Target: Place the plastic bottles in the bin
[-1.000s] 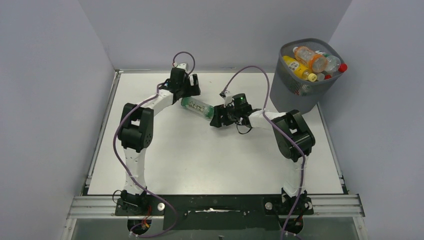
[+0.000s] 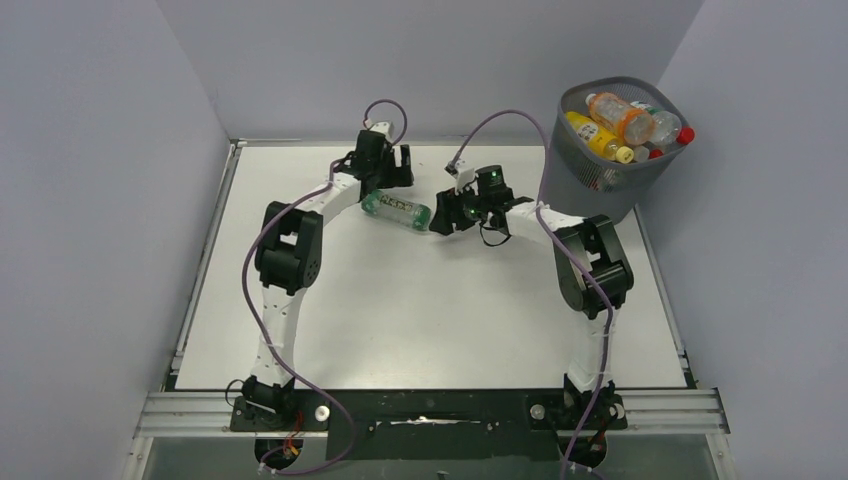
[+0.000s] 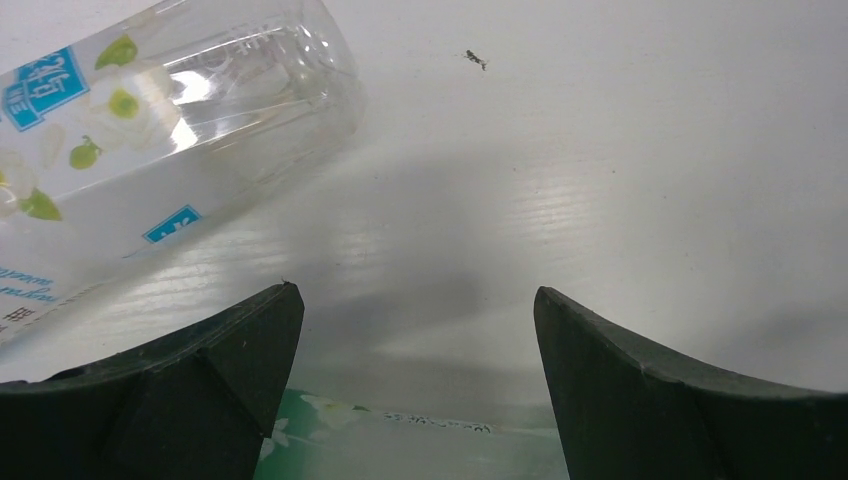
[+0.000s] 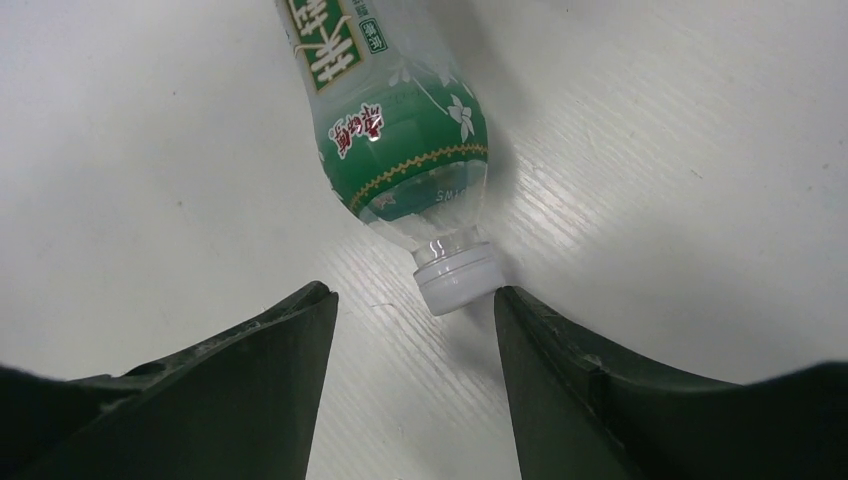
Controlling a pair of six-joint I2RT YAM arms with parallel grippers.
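Observation:
A green-labelled plastic bottle (image 2: 396, 209) (image 4: 400, 150) lies on the white table between my grippers; its white cap (image 4: 458, 278) is just beyond my right gripper's fingertips (image 4: 417, 300), which stand apart with no bottle between them in the right wrist view. My left gripper (image 2: 400, 165) is open above that bottle's far end; a clear bottle with a lemon-patterned label (image 3: 140, 130) lies beside it in the left wrist view, hidden in the top view. The grey bin (image 2: 610, 175) at the back right holds several bottles.
The front and left of the table (image 2: 420, 320) are bare. Grey walls surround the table at back and sides; the bin stands close to the right arm.
My left gripper has moved slightly right. My right gripper has moved back toward the rear of the table from about a second ago, after shifting right. The bin is unchanged.

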